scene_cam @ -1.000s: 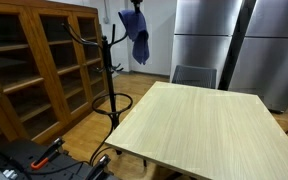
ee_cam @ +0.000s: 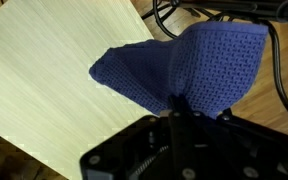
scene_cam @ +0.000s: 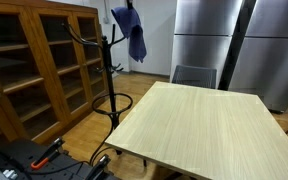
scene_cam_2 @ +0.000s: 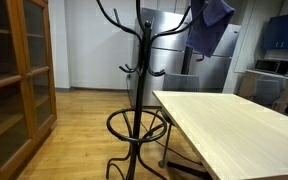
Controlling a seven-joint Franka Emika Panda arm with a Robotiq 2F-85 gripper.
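A dark blue textured cloth (ee_cam: pixel 199 65) spreads out beyond my gripper in the wrist view. The gripper appears shut on a gathered part of it, though the fingertips are partly covered by the fabric. In exterior view 1 the cloth (scene_cam: pixel 132 35) hangs high, just right of the top of a black coat rack (scene_cam: pixel 110 75). From exterior view 2, the cloth (scene_cam_2: pixel 210 28) shows at the upper right of the rack (scene_cam_2: pixel 137 95), near one of its upper arms. Whether cloth and rack touch is unclear. The gripper is just visible at the top edge in exterior view 1 and outside the frame in exterior view 2.
A bare light wooden table (scene_cam: pixel 199 125) stands right of the rack, with a dark chair (scene_cam: pixel 194 76) behind it. Glass-door cabinets (scene_cam: pixel 49 60) line the left side. Steel refrigerators (scene_cam: pixel 199 45) stand at the back. Open floor (scene_cam_2: pixel 79 120) lies left of the rack.
The cloth has shifted slightly left toward the rack top, and its upper left part now reaches farther out. Rack and table look unmoved.
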